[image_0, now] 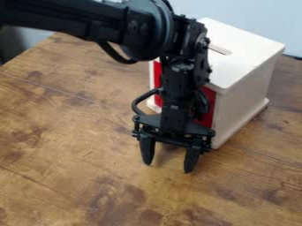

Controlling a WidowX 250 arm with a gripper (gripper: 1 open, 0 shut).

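Note:
My black gripper [169, 155] hangs low over the wooden table, fingers pointing down and apart, with nothing between them. Behind it stands a pale wooden box [243, 88] with a slot in its top and a red front panel [207, 106], mostly hidden by my arm. Whether the fingertips touch the table I cannot tell.
The brown tabletop [65, 146] is clear to the left and in front of the gripper. Its far edge runs behind the arm at the upper left, with a pale wall beyond.

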